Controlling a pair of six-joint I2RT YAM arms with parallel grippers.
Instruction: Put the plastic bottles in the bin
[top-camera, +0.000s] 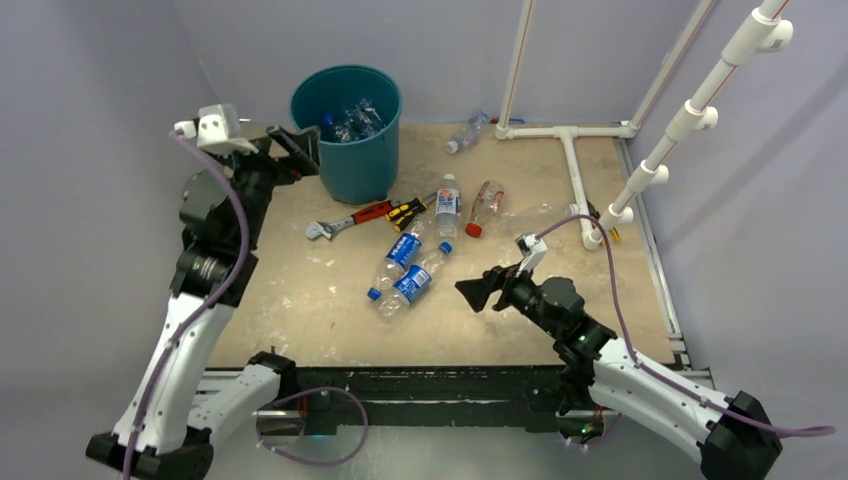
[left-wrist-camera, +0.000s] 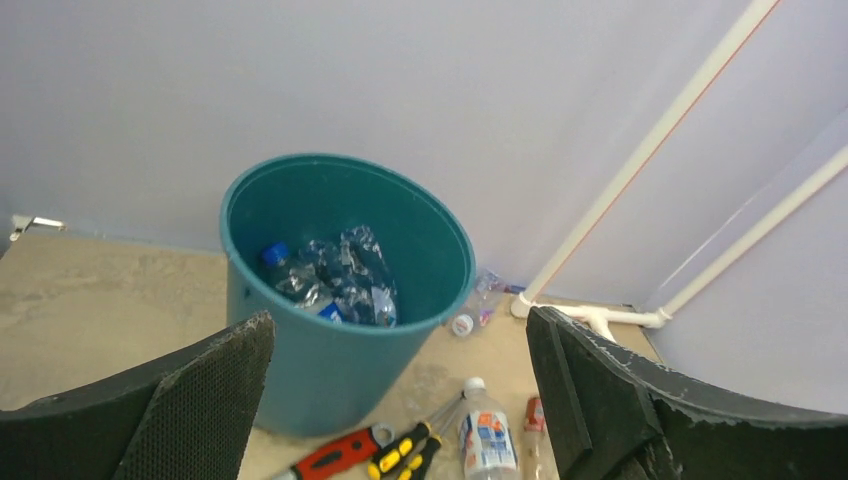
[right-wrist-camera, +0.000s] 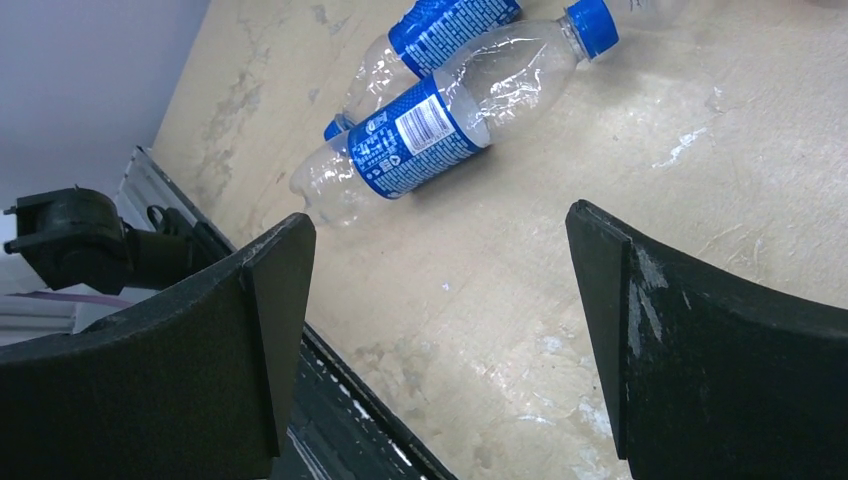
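A teal bin (top-camera: 345, 168) at the back holds several clear bottles, seen also in the left wrist view (left-wrist-camera: 350, 280). My left gripper (top-camera: 300, 150) is raised left of the bin's rim, open and empty. On the board lie two blue-label bottles (top-camera: 415, 282) (top-camera: 402, 250), a white-cap bottle (top-camera: 448, 207), a red-cap bottle (top-camera: 487, 205), a faint clear bottle (top-camera: 535, 218) and another (top-camera: 467, 134) beside the bin. My right gripper (top-camera: 485, 292) hangs open and empty, with the blue-label bottles ahead in the right wrist view.
An adjustable wrench (top-camera: 325, 228) and screwdrivers (top-camera: 405, 212) lie before the bin. A white pipe frame (top-camera: 575, 165) stands at the back right. The board is clear at the front and left.
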